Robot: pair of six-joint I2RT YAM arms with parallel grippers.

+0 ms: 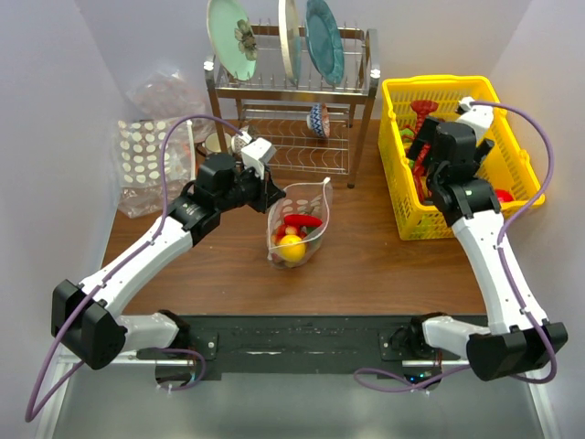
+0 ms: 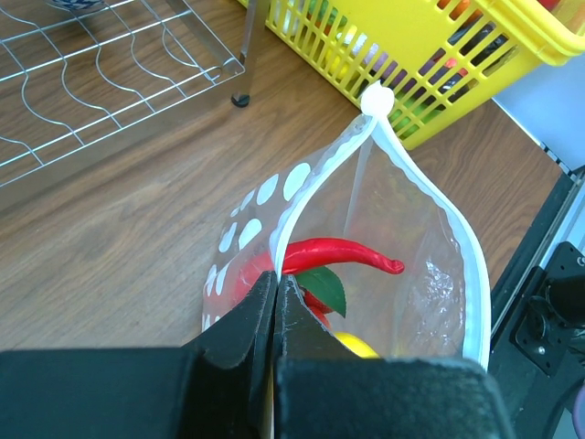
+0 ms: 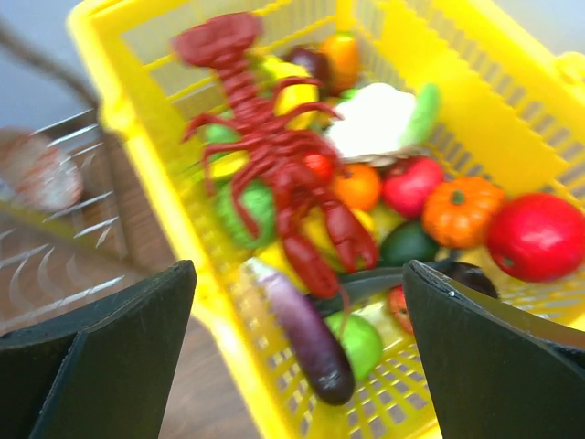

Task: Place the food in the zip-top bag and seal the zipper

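A clear zip top bag (image 1: 315, 194) with white dots stands open on the table, its white zipper rim (image 2: 471, 247) spread wide. Inside lie a red chili pepper (image 2: 334, 253), a green leaf (image 2: 322, 289) and a yellow food item (image 1: 292, 248). My left gripper is shut on the bag's rim at its left side. Over the yellow basket (image 1: 398, 165) my right gripper stands open, nothing between its fingers. Below it in the right wrist view are a red lobster (image 3: 265, 151), an eggplant (image 3: 306, 334), a cauliflower (image 3: 370, 121) and a small pumpkin (image 3: 462, 210).
A metal dish rack (image 1: 297, 91) with plates and a patterned bowl (image 1: 318, 121) stands at the back centre. Flat spare bags (image 1: 154, 151) lie at the back left. The wooden table between bag and basket is clear.
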